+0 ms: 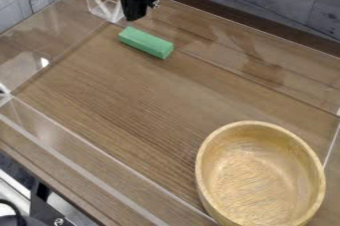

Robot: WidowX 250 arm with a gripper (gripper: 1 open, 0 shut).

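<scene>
The dark gripper is at the top left of the camera view, raised toward the back of the wooden table, partly cut off by the top edge; its fingers are too small and dark to tell open from shut. A green block lies on the table a little below and to the right of the gripper, apart from it.
A large tan round bowl sits at the front right. A back wall and a side wall at the left border the table. The middle and front left of the table are clear.
</scene>
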